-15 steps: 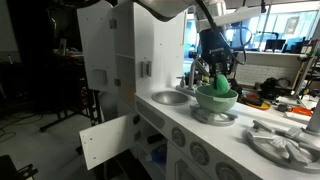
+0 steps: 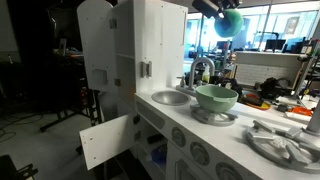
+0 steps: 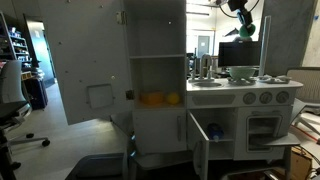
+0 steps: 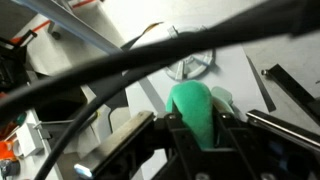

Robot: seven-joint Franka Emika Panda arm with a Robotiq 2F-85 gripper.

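Observation:
A green rounded object [image 2: 230, 22] hangs high over the counter in exterior view 1, with my gripper [image 2: 222, 10] shut on its upper part. From exterior view 2 the same green object [image 3: 247, 42] shows well above the light-green bowl [image 3: 242, 73]. In the wrist view its green top [image 4: 194, 112] sits between the fingers of my gripper, and exactly what it is cannot be made out. The light-green bowl [image 2: 216, 97] stands upright on the burner plate, apart from the held object. Its inside is hardly visible.
A round sink basin [image 2: 170, 98] and a faucet [image 2: 203, 67] lie beside the bowl. Toward the front of the counter is a second round metal burner grate. A tall white cabinet [image 2: 165, 45] stands to the left, its upper door open.
My gripper has risen with the green object in it and is now far higher above the bowl. The bowl has stayed in place.

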